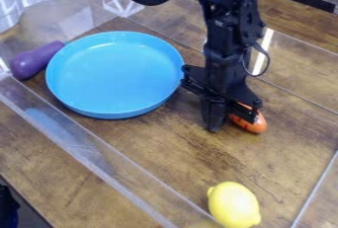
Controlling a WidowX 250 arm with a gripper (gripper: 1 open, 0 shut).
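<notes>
My black gripper (pixel 216 108) is low over the wooden table, just right of the blue plate (pixel 113 72), its tips pointing down near the tabletop. An orange-red object (pixel 250 122), partly hidden behind the fingers, lies at the gripper's right side. The gripper looks shut; whether anything is between the fingertips is hard to tell.
A purple eggplant (pixel 34 58) lies left of the plate. A yellow lemon (pixel 232 205) sits at the front. The wooden table (pixel 145 163) is clear in the front middle and at the right. Clear plastic edging runs along the left.
</notes>
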